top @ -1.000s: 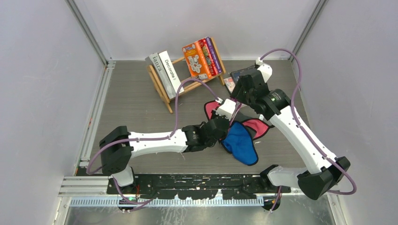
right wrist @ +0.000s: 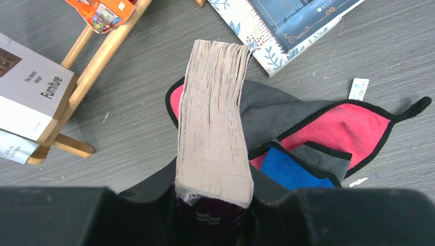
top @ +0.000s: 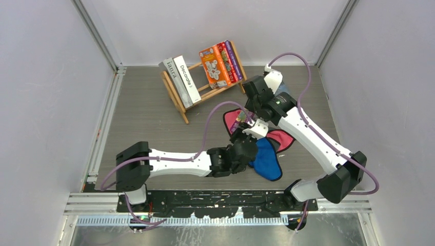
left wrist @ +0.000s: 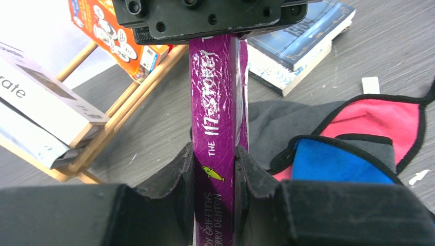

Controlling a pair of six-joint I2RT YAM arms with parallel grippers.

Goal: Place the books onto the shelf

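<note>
A thick purple book (left wrist: 213, 113) is held up above the mat, spine toward the left wrist camera. My left gripper is shut on its lower end in that view. In the right wrist view the pale page edges of the purple book (right wrist: 213, 118) rise between the fingers, and my right gripper is shut on it too. From above, the left gripper (top: 240, 129) and right gripper (top: 250, 106) sit close together, with part of the book's cover showing between them. The wooden rack (top: 177, 96) carries white books (top: 186, 79) and an orange book (top: 214, 66) among others.
Two stacked books, the upper one blue (left wrist: 302, 36), lie flat right of the rack. A crumpled cloth with pink and blue parts (top: 268, 160) lies below the grippers. The floor left of the cloth is clear.
The right gripper has moved left. The left gripper has shifted slightly right.
</note>
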